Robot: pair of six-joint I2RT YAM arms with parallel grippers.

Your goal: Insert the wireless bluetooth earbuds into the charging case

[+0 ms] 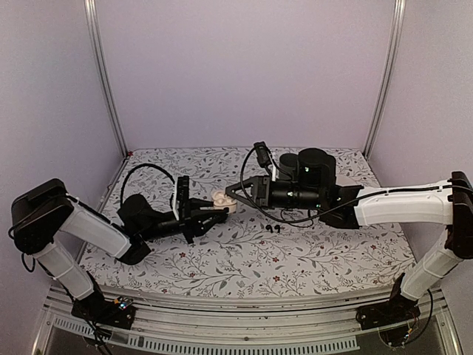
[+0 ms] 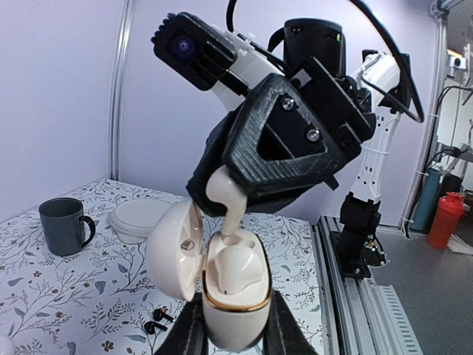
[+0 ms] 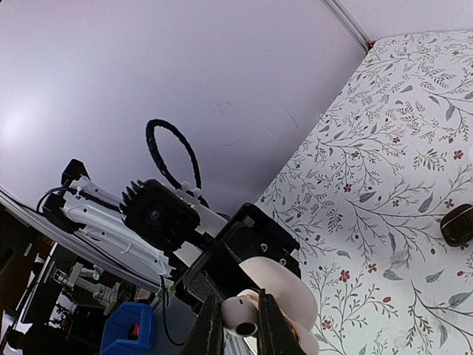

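Note:
The white charging case [image 2: 235, 318] with a gold rim, lid [image 2: 171, 251] open to the side, is held upright by my left gripper [image 1: 216, 214], shut on it. My right gripper [image 1: 235, 189] is shut on a white earbud [image 2: 225, 185], whose stem points down at the case's top. In the right wrist view the earbud's end [image 3: 239, 314] sits between the fingers, over the case. Whether the stem is inside its slot I cannot tell.
A dark mug [image 2: 62, 229] and a white lidded dish [image 2: 137, 216] stand behind on the floral table. Small black pieces [image 2: 155, 325] lie on it below the grippers. The front of the table is clear.

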